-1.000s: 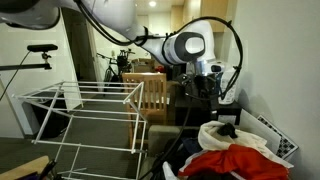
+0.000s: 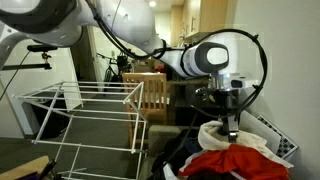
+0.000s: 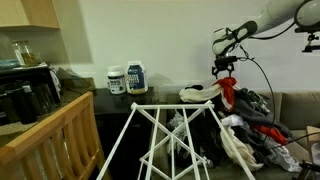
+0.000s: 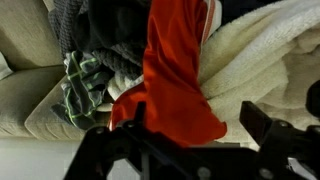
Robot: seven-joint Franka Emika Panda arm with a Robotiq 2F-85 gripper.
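Note:
My gripper is open over a pile of clothes, its two dark fingers spread apart. Red cloth runs beneath the gap in the wrist view, with cream cloth alongside. In exterior view 1 the gripper hangs low over the cream cloth, close to the red cloth. From the other side, the gripper is just above the red cloth. Whether the fingertips touch fabric cannot be told. A white drying rack stands bare to the left.
Dark grey cloth and a plaid piece lie on a couch. Two tubs, one white and one blue-and-white, stand on a dark counter. A wooden chair is behind the rack.
The arm has moved right and down in exterior view 1, bringing my gripper lower over the cream and red clothes. The pile and rack look unchanged.

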